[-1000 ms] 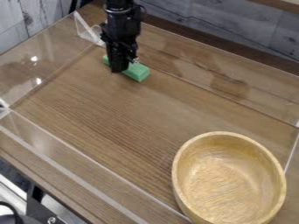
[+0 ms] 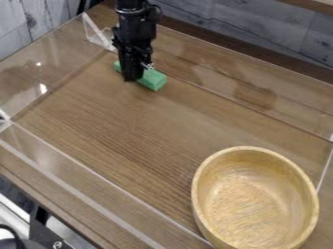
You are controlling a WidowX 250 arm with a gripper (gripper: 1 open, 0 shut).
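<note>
My gripper (image 2: 135, 60) hangs from the top centre of the view, black, reaching down to a green block (image 2: 150, 79) lying on the wooden table near the back left. The fingers are at or just over the block's left part; whether they are open or shut on it is too small to tell.
A large round cream bowl (image 2: 255, 159) sits at the front right of the table. The centre and left front of the table are clear. Grey walls edge the back and left.
The gripper and the green block have shifted very slightly, if at all; otherwise the scene looks the same.
</note>
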